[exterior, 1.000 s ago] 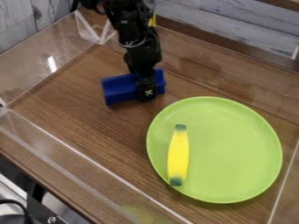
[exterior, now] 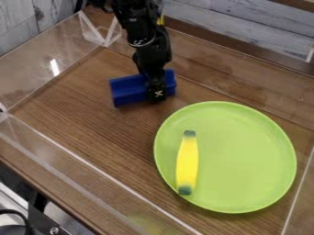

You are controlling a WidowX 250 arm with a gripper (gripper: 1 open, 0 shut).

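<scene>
My black gripper (exterior: pixel 154 84) reaches down from the top centre onto a dark blue block (exterior: pixel 128 90) at the upper middle of the wooden table. Its fingertips are at the block's right part; it is open, though the dark fingers are hard to make out. A green plate (exterior: pixel 252 161) fills the lower right, with a yellow banana-shaped object (exterior: pixel 186 163) lying on its left side.
The wooden tabletop (exterior: pixel 80 133) is clear left of the plate and below the block. Clear low walls border the table at the left and front, and grey planks line the back.
</scene>
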